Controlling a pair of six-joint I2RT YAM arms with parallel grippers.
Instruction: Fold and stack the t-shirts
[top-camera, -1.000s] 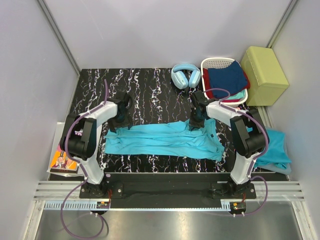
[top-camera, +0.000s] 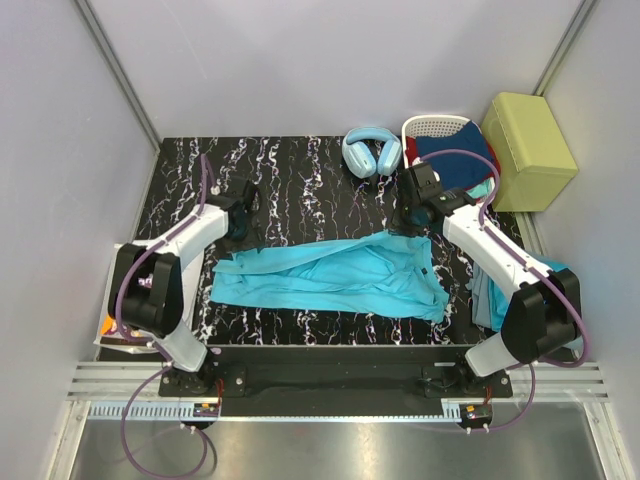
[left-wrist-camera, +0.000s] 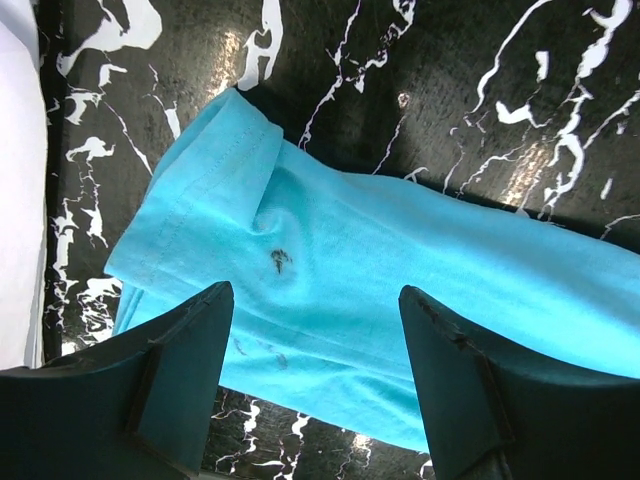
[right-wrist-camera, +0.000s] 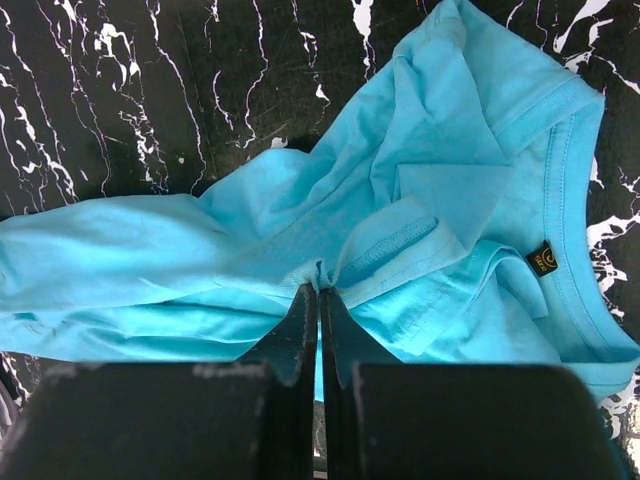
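A turquoise T-shirt lies loosely folded and wrinkled across the black marble-patterned table. My left gripper hangs over its left end in the left wrist view, fingers apart, with nothing between them. My right gripper is over the shirt's right part, shut, its tips at a crease of cloth; whether cloth is pinched between them is hard to tell. A collar with a small black label shows at that end.
Pale blue headphones and a basket of clothes stand at the back, beside an olive box. Folded cloths lie at the right, papers at the left. The back middle of the table is clear.
My right gripper has risen and moved slightly up and right, and the shirt's upper edge near it has shifted a little. My left gripper has risen slightly from the shirt's left end.
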